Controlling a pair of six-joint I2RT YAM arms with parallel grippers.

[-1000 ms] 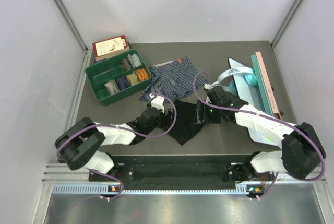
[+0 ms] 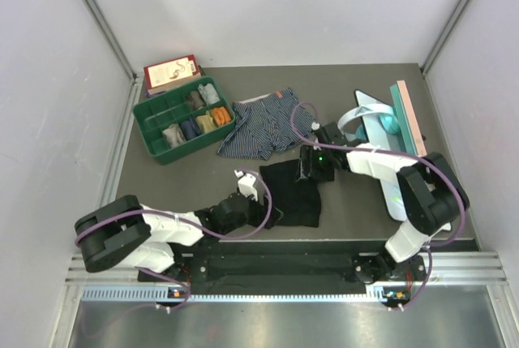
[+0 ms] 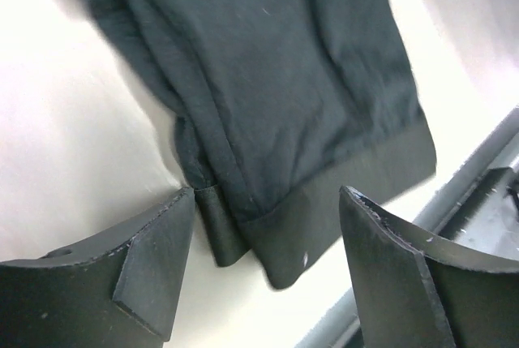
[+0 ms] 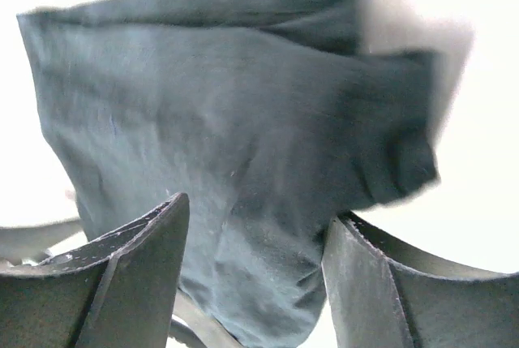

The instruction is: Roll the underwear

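The dark underwear (image 2: 292, 198) lies flat on the grey table between the grippers, a folded band along one side in both wrist views. My left gripper (image 2: 263, 210) is low at its front left corner; in the left wrist view its fingers (image 3: 122, 283) stand apart just at the folded edge (image 3: 211, 218). My right gripper (image 2: 312, 161) is at the back right corner; in the right wrist view its fingers (image 4: 381, 291) stand apart over the bunched cloth (image 4: 268, 145).
Behind lie a striped garment (image 2: 259, 125) and a green divided bin (image 2: 152, 125) of rolled clothes. On the right are a white board (image 2: 381, 145) with headphones (image 2: 361, 111) and books (image 2: 413, 121). The table at left front is mostly clear.
My left gripper has moved toward the front and my right gripper toward the back. The underwear has turned, its front edge now roughly parallel to the table's edge.
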